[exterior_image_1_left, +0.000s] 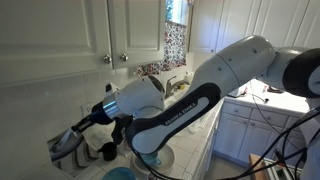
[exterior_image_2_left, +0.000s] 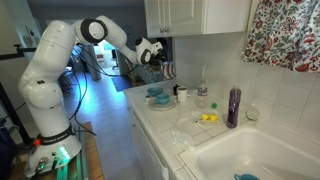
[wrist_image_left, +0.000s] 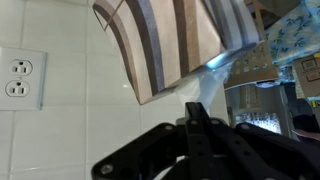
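A striped cloth (wrist_image_left: 175, 45) in beige, grey and white fills the top of the wrist view, its folds gathering toward the fingertips of my gripper. My gripper is shut, with the thin cloth seemingly pinched at its black tips; the exact contact is blurred. In exterior view 1 the same cloth (exterior_image_1_left: 70, 152) hangs just below my gripper (exterior_image_1_left: 78, 130), close to the tiled wall at the far left. Exterior view 2 shows the cloth (exterior_image_2_left: 168, 70) small and distant, beneath the end of the arm.
A wall outlet (wrist_image_left: 22, 80) is on the tiles beside the cloth. Bowls, including a teal bowl (exterior_image_1_left: 119, 174), stand on the counter under the arm. Upper cabinets (exterior_image_1_left: 137, 30) overhang it. Bottles, including a purple bottle (exterior_image_2_left: 234, 108), stand by the sink (exterior_image_2_left: 255, 155).
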